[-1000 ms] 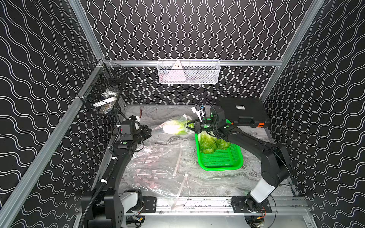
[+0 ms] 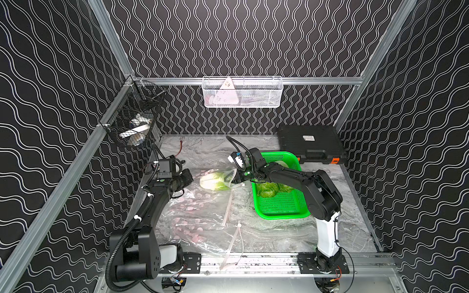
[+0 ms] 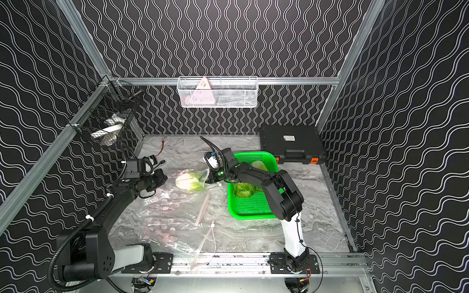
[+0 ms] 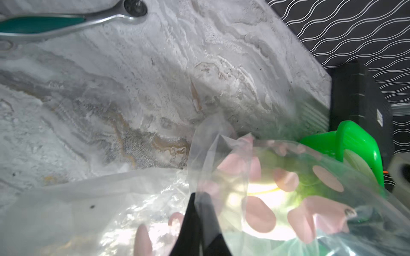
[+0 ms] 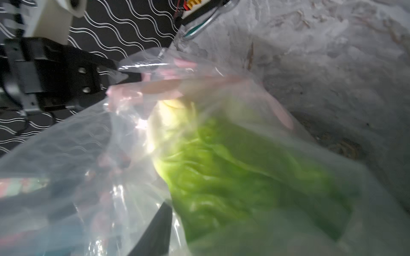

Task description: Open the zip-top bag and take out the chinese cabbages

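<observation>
A cabbage point(image 2: 213, 180) point(image 3: 188, 181) lies in a clear, pink-patterned bag point(image 4: 260, 213), left of the green basket, which holds more cabbages point(image 2: 268, 190). My left gripper is shut on a fold of the bag, at its left end. My right gripper point(image 2: 237, 178) is at the bag's right end beside the cabbage; in the right wrist view one dark finger point(image 5: 151, 232) shows against the plastic beside the green leaves point(image 5: 239, 179), and how far apart the fingers stand is unclear.
The green basket point(image 2: 282, 214) stands right of centre, with a black case point(image 2: 312, 141) behind it. Flat bags with zip strips point(image 2: 200, 229) cover the front left table. A wrench point(image 4: 51, 25) lies on the table.
My right gripper has moved left and toward the front, with the bagged cabbage shifting the same way. My left gripper has moved slightly toward the front left.
</observation>
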